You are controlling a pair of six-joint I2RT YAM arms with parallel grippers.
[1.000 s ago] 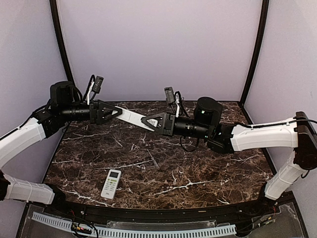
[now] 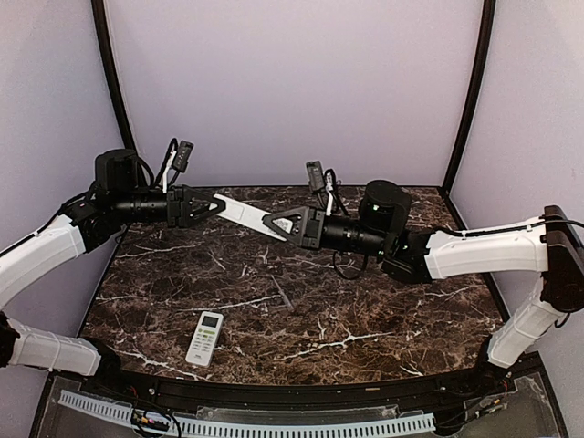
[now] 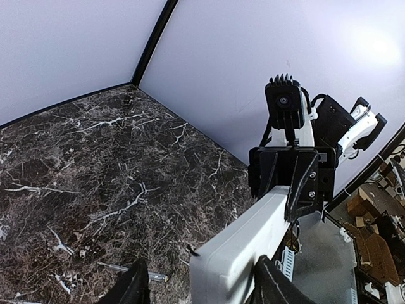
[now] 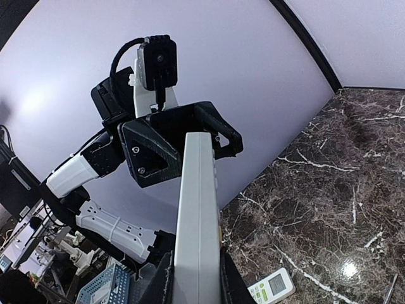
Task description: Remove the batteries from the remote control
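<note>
A white remote (image 2: 245, 215) (image 4: 197, 215) hangs slanted in the air between the two arms, seen edge-on in both wrist views. My right gripper (image 2: 283, 224) is shut on one end of it. My left gripper (image 2: 205, 206) is at the other end, its fingers (image 3: 269, 285) around that end, part open; whether they touch it is unclear. No batteries can be made out in the remote.
A second white remote (image 2: 204, 338) lies on the dark marble table (image 2: 392, 319) at the front left. A thin metal tool (image 2: 281, 294) (image 3: 133, 271) lies mid-table. The rest of the tabletop is mostly clear.
Both grippers and the remote between them have shifted very slightly to the right.
</note>
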